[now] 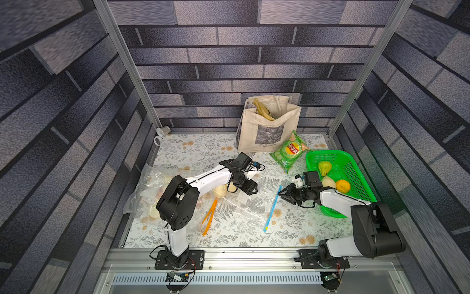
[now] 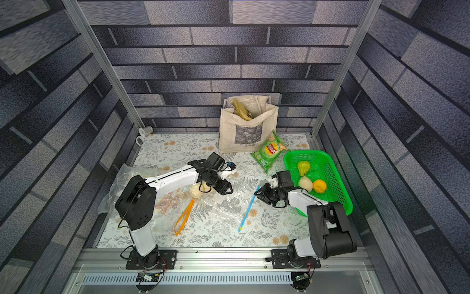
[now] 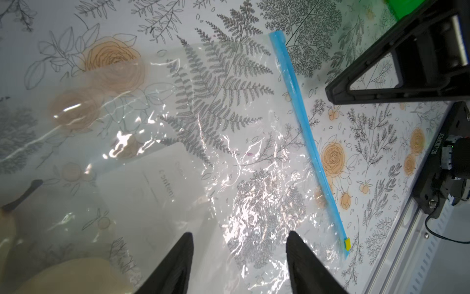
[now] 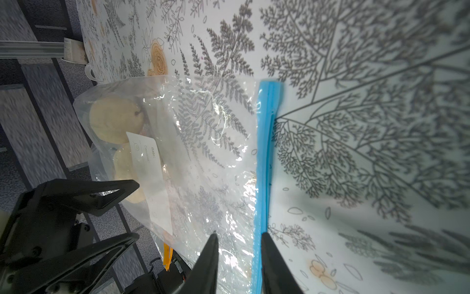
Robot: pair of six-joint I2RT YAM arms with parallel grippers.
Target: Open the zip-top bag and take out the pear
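Observation:
The clear zip top bag lies flat on the table, its blue zip strip [image 1: 272,209] running along its right side with a yellow slider [image 3: 348,244] at the near end. Inside show pale round fruits [image 4: 116,119] and a white paper label [image 4: 149,176]; which fruit is the pear I cannot tell for sure. Above the bag hovers my left gripper, part open, nothing between its fingers. My right gripper is part open over the blue strip near its far end; in its wrist view the strip appears between the fingertips, but not gripped.
At the right a green basket [image 1: 359,177] holds a yellow pear-shaped fruit [image 1: 324,168], a pale one and an orange [image 1: 342,186]. Behind stand a canvas tote [image 1: 269,132] and a green chip bag [image 1: 288,151]. The orange zip strip of another clear bag lies near the front.

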